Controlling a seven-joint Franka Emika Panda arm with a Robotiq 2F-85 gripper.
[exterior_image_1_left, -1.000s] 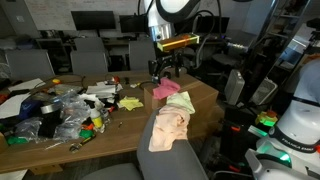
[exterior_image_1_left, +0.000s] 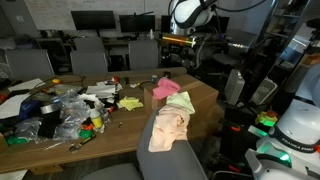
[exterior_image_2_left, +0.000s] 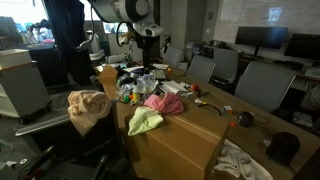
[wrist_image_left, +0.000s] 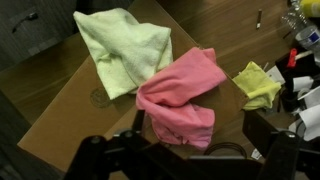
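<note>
My gripper stands open, its dark fingers spread wide with nothing between them. Below it in the wrist view, a crumpled pink cloth (wrist_image_left: 185, 90) overlaps the edge of a pale yellow-green cloth (wrist_image_left: 125, 50). Both lie on a brown surface. Exterior view 1 has the pink cloth (exterior_image_1_left: 165, 88) and the pale cloth (exterior_image_1_left: 180, 103) at the near right of the table, with the arm (exterior_image_1_left: 190, 14) raised well above and behind them. In exterior view 2 the pale cloth (exterior_image_2_left: 145, 120) lies in front of the pink one (exterior_image_2_left: 167, 103).
A peach cloth (exterior_image_1_left: 170, 128) drapes over a grey chair (exterior_image_1_left: 172, 163) at the near side. A small yellow cloth (exterior_image_1_left: 130, 103) lies left of the pink one. Clear bags (exterior_image_1_left: 70, 120) and bottles crowd the table's left. Bare wood (exterior_image_1_left: 105, 142) shows along its front.
My arm has risen from low over the pink cloth and drawn back towards the upper right. Between about a second ago and now it shifted.
</note>
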